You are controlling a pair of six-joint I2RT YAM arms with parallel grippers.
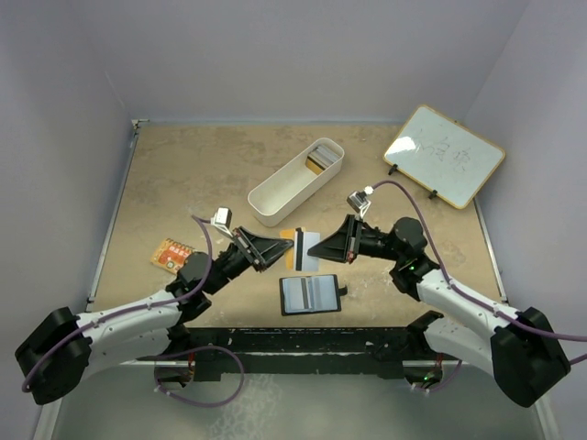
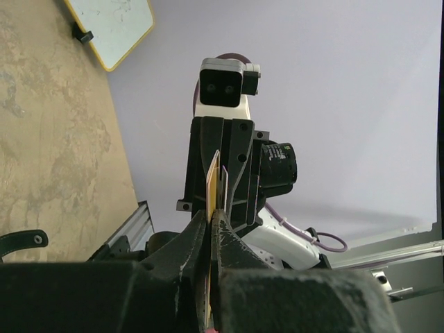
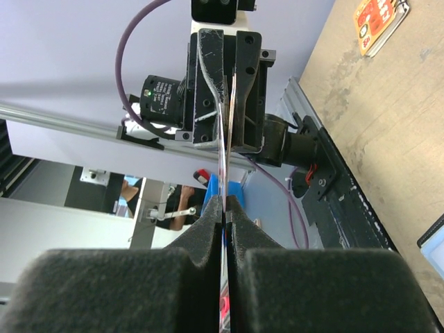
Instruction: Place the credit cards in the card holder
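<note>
Two cards stand on edge between my grippers, an orange card (image 2: 213, 184) and a pale grey card (image 1: 311, 246) with a black stripe. From the left, my left gripper (image 1: 288, 244) is shut on the orange card's edge; whether it also pinches the grey one is hard to tell. On the opposite side my right gripper (image 1: 312, 253) is shut on the grey card only. Their edges run close together with a slight gap in both wrist views. Below them on the table lies the card holder (image 1: 310, 294), open and flat, black-rimmed with pale clear pockets; its strap (image 2: 23, 240) points right.
A long white tray (image 1: 266, 209) with several cards at its far end stands behind the grippers. An orange booklet (image 1: 171, 255) lies at left, a whiteboard (image 1: 445, 156) at the back right. Bare table surrounds the holder.
</note>
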